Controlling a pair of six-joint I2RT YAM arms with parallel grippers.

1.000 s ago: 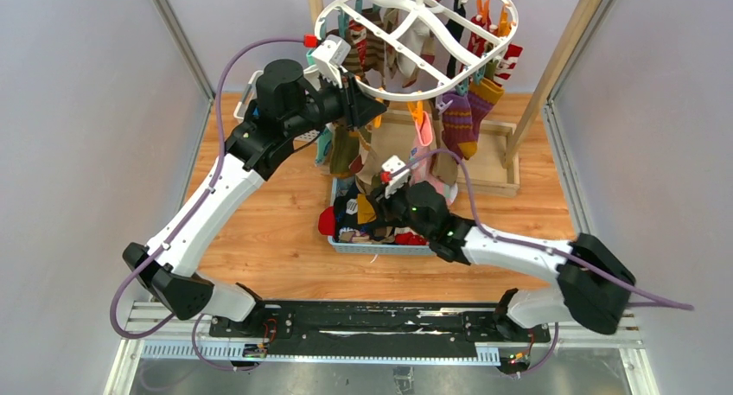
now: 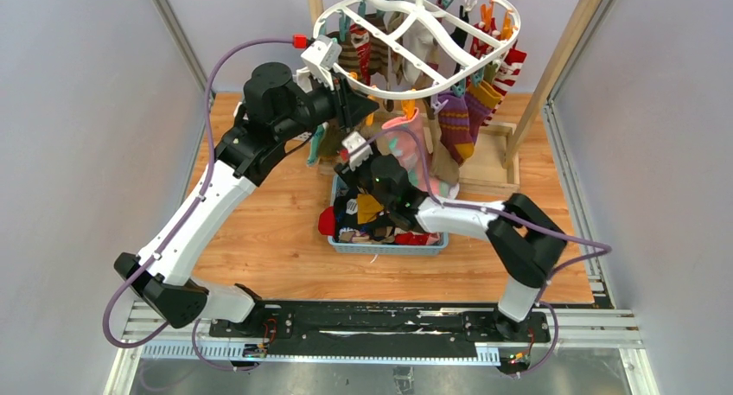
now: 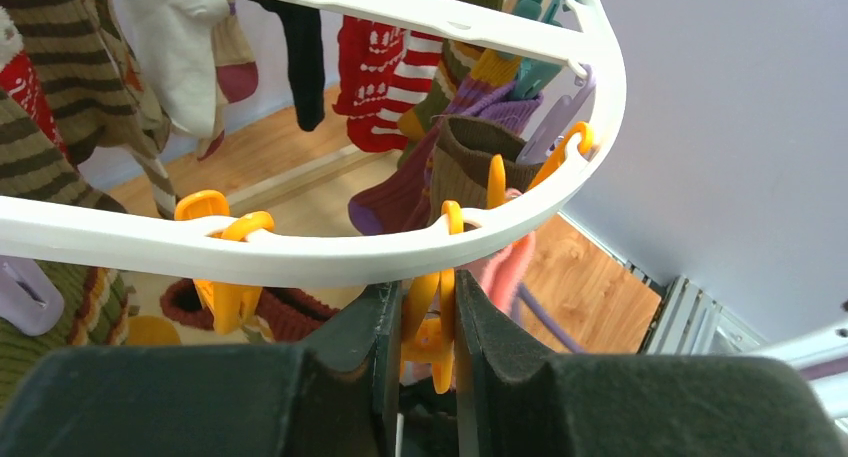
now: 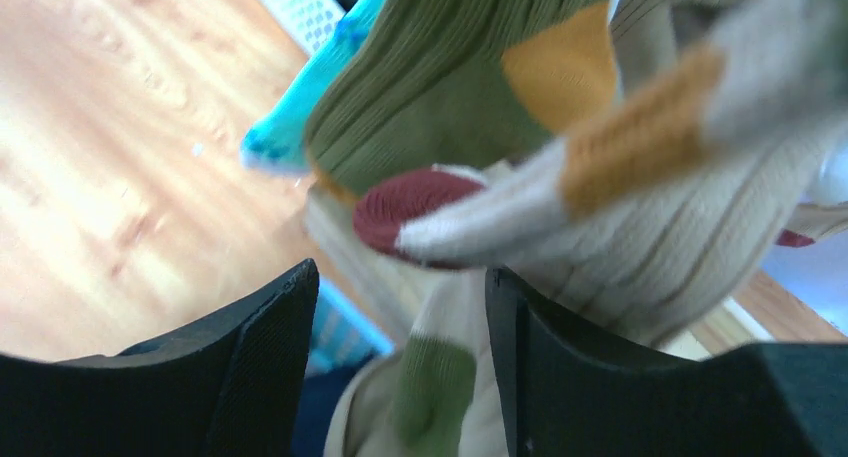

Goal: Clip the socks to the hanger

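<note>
In the left wrist view, my left gripper is shut on an orange clip (image 3: 428, 349) at the front rim of the white hanger (image 3: 340, 260). From above, that gripper sits at the hanger's front left. My right gripper stands part open lower down, close under the hanger. Part of a grey sock with a green patch (image 4: 437, 387) shows between and behind its fingers; whether they touch it cannot be made out. A grey sock with brown and maroon parts (image 4: 640, 142) crosses the blurred right wrist view.
Beneath the hanger stands a blue basket (image 2: 385, 249) full of socks. A pink sock (image 2: 404, 140) and a purple-orange sock (image 2: 455, 123) hang nearby. Behind them is a wooden tray (image 2: 493, 157). Bare floor (image 2: 259, 248) lies left of the basket.
My right arm has swung left and upward, from beside the pink sock to below the left gripper. The pink sock's hang has shifted. My left arm has barely moved.
</note>
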